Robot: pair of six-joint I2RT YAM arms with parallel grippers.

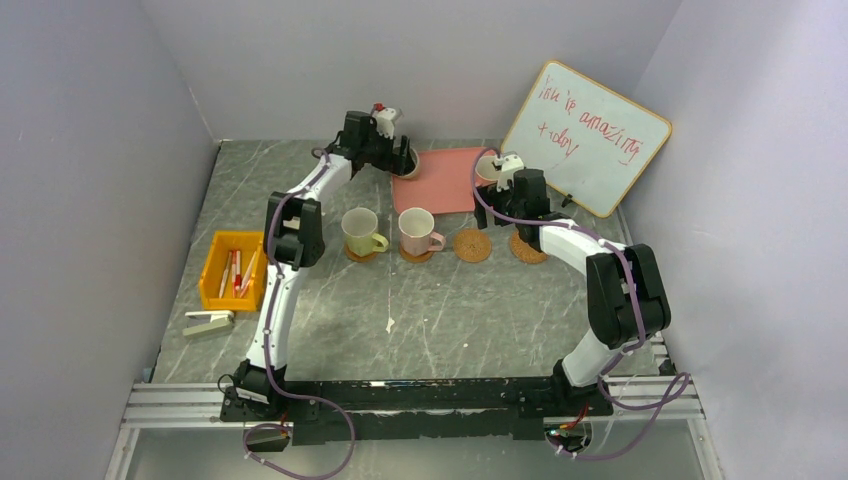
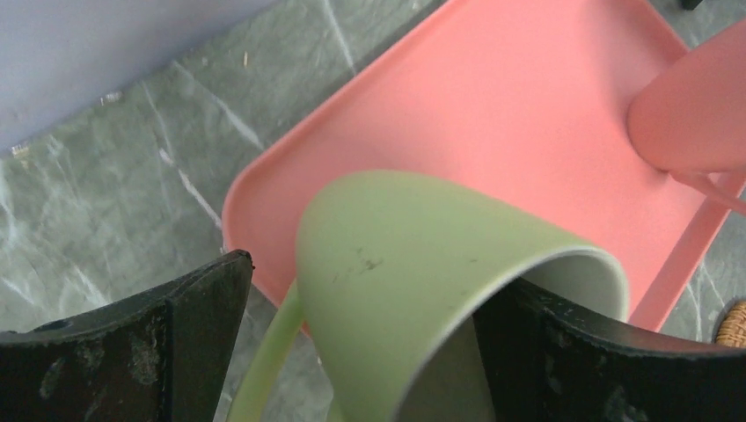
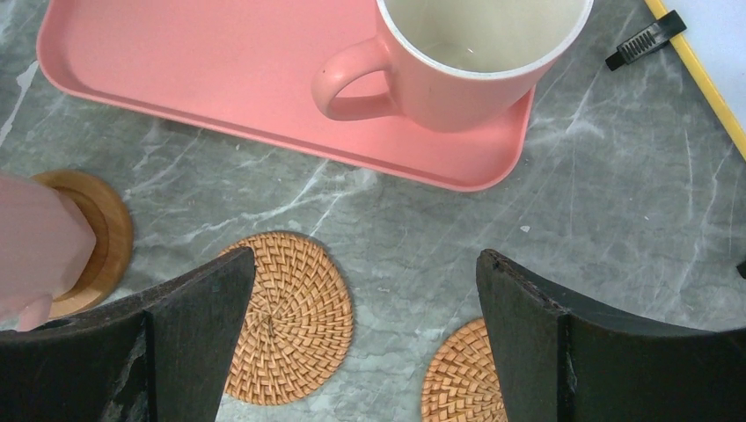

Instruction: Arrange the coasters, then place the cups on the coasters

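A green cup (image 2: 396, 229) stands on the left end of the pink tray (image 1: 445, 190), its handle toward the lower left in the left wrist view. My left gripper (image 1: 400, 160) is open around it, one finger outside near the handle and the other at the cup's mouth. On the tray's right end sits a pink cup (image 3: 457, 92). My right gripper stands open and empty, short of that cup. Two bare woven coasters, the left one (image 3: 290, 316) and the right one (image 3: 466, 378), lie in front of the tray.
Another green cup (image 1: 360, 230) and another pink cup (image 1: 416, 232) stand on coasters left of the bare ones. A whiteboard (image 1: 590, 130) leans at the back right; a yellow bin (image 1: 212, 270) is far left. The front middle of the table is clear.
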